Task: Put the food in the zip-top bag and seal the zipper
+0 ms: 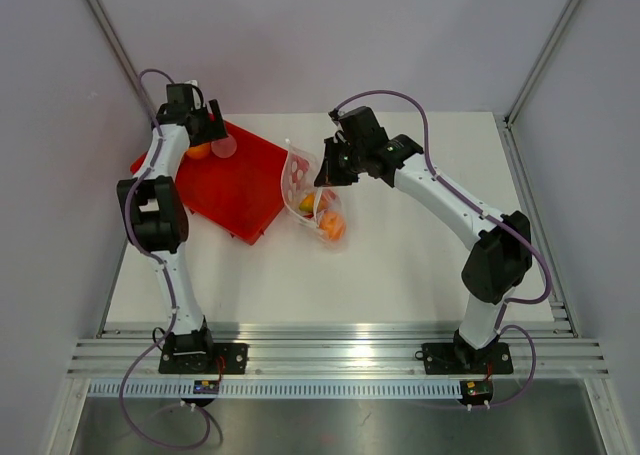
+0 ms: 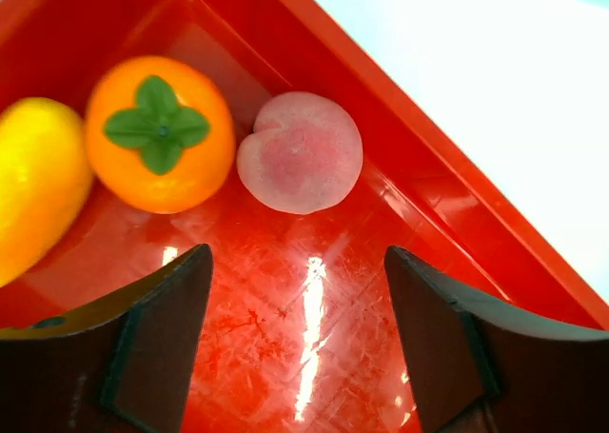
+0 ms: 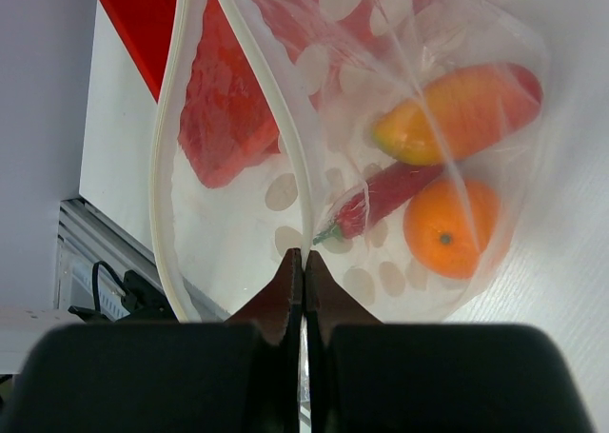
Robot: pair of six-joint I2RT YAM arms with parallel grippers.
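My left gripper (image 1: 205,115) hangs over the red tray (image 1: 230,190), its fingers apart with nothing between them. Below it, in the left wrist view, lie a yellow fruit (image 2: 33,181), an orange persimmon (image 2: 160,134) and a pale pink round food (image 2: 300,152). My right gripper is shut at the rim of the clear zip bag (image 1: 300,190), the bag's edge running to its fingertips. Inside the bag are a mango (image 3: 457,109), a red pepper (image 3: 381,200) and an orange (image 3: 450,226).
The white table (image 1: 430,275) is clear to the right of the bag and in front. The tray fills the back left.
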